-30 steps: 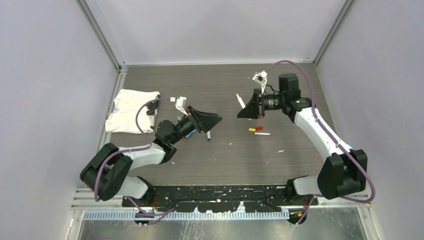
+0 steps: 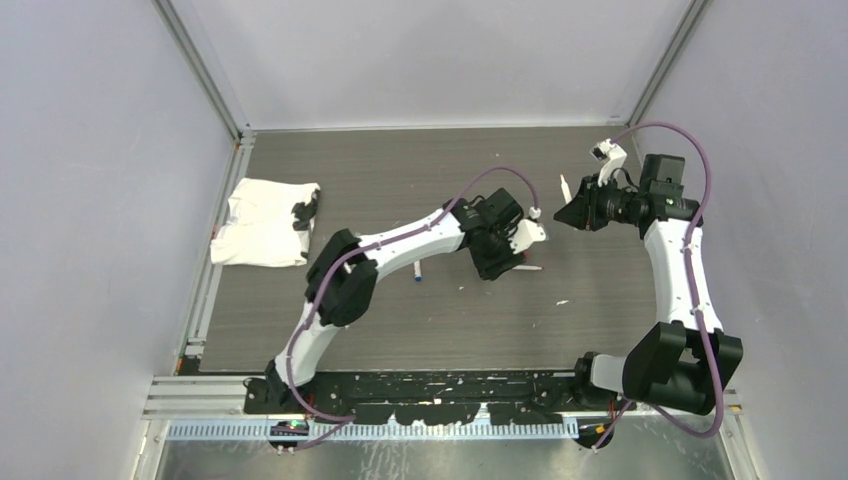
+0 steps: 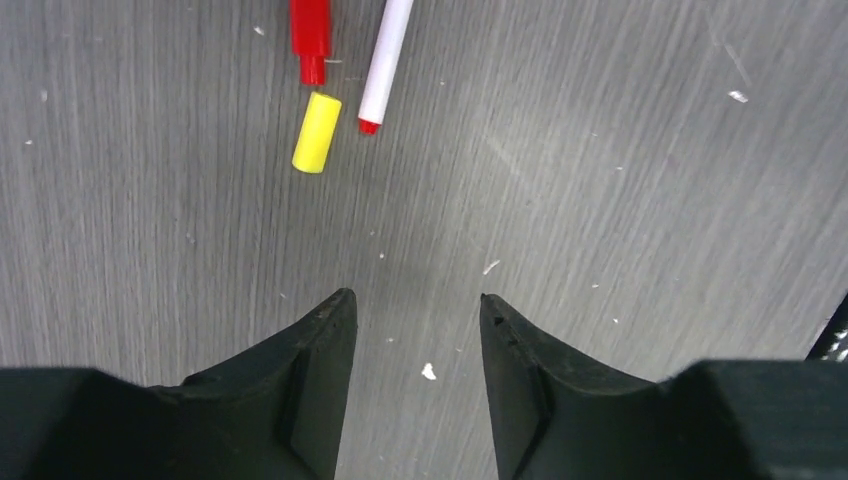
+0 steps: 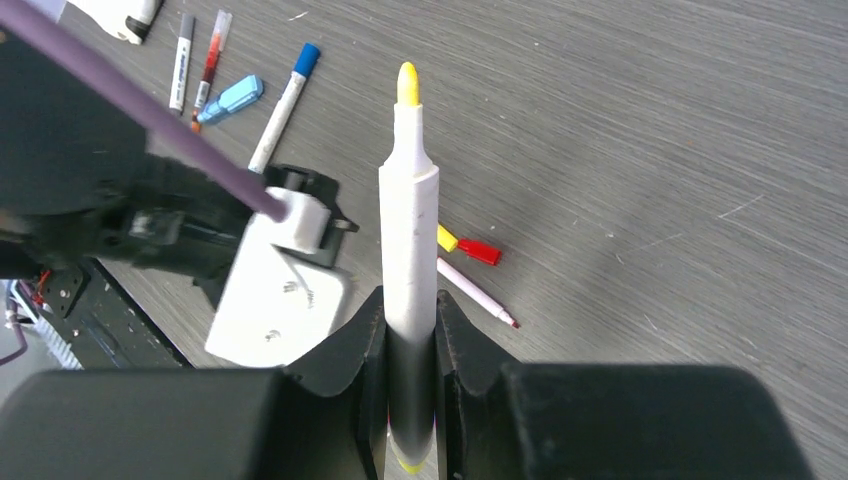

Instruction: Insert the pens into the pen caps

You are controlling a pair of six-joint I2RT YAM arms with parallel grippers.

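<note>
A white pen with a yellow tip point(image 4: 409, 200), uncapped, stands upright between the fingers of my right gripper, which is shut on it over the table's right side. Pointing down at the table, my left gripper is part open with nothing between its fingers. Ahead of it in the left wrist view lie a yellow cap point(image 3: 317, 133), a red cap point(image 3: 311, 38) and a white-pink pen with a red tip point(image 3: 384, 68). In the top view the left arm hides both caps and part of that pen point(image 2: 528, 268).
A blue-capped pen point(image 4: 284, 108), a light blue item point(image 4: 231, 98) and two thin pens lie above the left arm in the right wrist view. A white cloth point(image 2: 262, 222) rests at the table's left. The far side is clear.
My left arm has swung right across the table, its gripper now pointing down near the caps. The right gripper has moved right with the pen.
</note>
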